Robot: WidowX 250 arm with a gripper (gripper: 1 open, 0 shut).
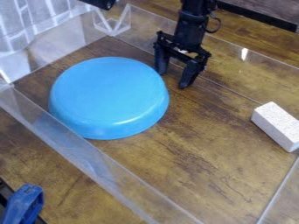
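A black robot arm reaches down from the top of the view to a dark gripper [180, 61] low over the wooden floor, just behind and right of a large light blue dome-shaped object [107, 94]. The gripper's fingers are small and dark, spread apart with a gap between them, and hold nothing.
A white block [275, 126] lies at the right. A dark blue object [21, 203] sits at the lower left, outside a clear border wall. Clear plastic also covers the upper left corner. The wooden floor right of and below the blue dome is bare.
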